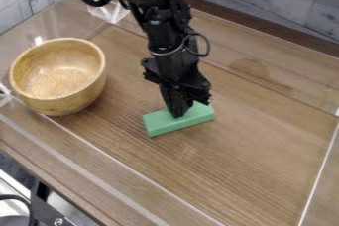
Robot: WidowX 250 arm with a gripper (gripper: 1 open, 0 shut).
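Observation:
The black robot arm reaches down from the top of the view to the middle of the wooden table, where its gripper [183, 103] is low over a green rectangular block [169, 123]. The fingertips are at the block's upper side and cover part of it. Whether they are open or closed on it is hard to make out.
A large wooden bowl [57, 71] stands on the left of the table. The right and front of the tabletop are clear. Cables show beyond the left edge at the bottom.

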